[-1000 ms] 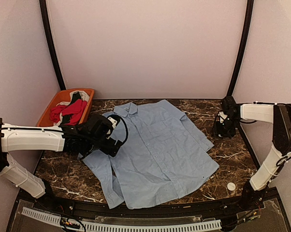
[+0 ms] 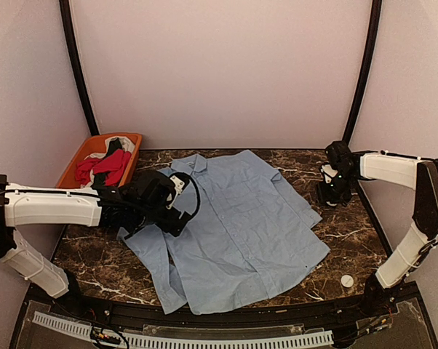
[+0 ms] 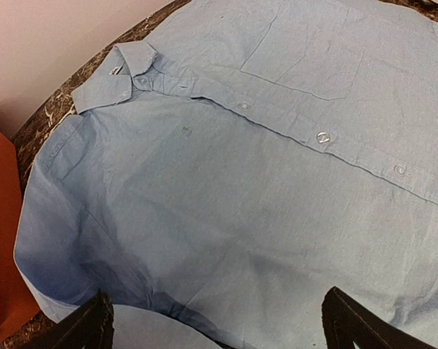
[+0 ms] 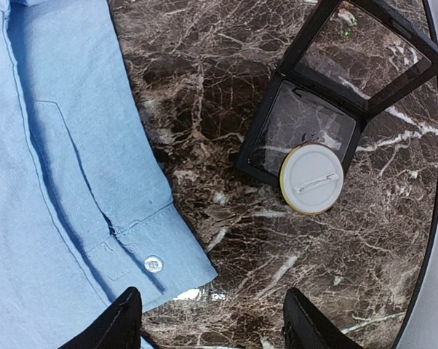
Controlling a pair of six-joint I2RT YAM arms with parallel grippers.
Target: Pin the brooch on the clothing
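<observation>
A light blue shirt [image 2: 241,233] lies spread on the dark marble table, collar at the back. My left gripper [image 2: 182,211] hangs open over its left part, the fingers [image 3: 357,327] apart with only cloth below. My right gripper [image 2: 328,190] is at the shirt's right edge, fingers [image 4: 117,320] apart and empty. Ahead of them in the right wrist view an open black clear-lidded case [image 4: 259,138] holds a round white piece with a pin bar, apparently the brooch [image 4: 310,174].
An orange bin [image 2: 77,156] with red and other cloth stands at the back left. A small white disc [image 2: 347,281] lies at the front right. Walls bound the table at the sides and back.
My left gripper has moved slightly right. My right gripper has shifted slightly left and up in the top view. The shirt looks unchanged.
</observation>
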